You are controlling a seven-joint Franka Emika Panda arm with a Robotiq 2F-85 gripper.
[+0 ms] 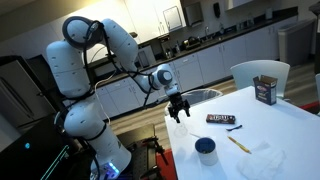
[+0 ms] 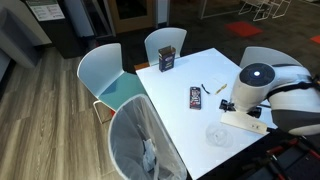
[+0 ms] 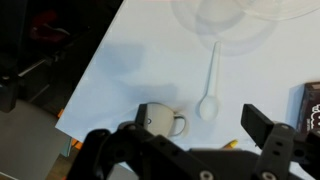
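Observation:
My gripper stands open above the white table (image 1: 262,112), its two black fingers wide apart with nothing between them. In the first exterior view the gripper (image 1: 179,109) hangs over the table's near-left part, clear of the surface. A mug (image 1: 206,147), dark blue inside, stands toward the front; from the wrist its white outside and handle show, and my left finger covers part of the mug (image 3: 160,117). Beyond the fingers lies a white spoon (image 3: 210,92). A clear dish (image 2: 219,133) rests near the table edge, partly cut off in the wrist view.
A dark packet (image 1: 220,119) and an orange pen-like object (image 1: 239,145) lie on the table. Clear plastic (image 1: 260,164) spreads at the front right. A dark box (image 1: 265,89) stands at the back. Chairs and a lined bin (image 2: 145,138) border the table.

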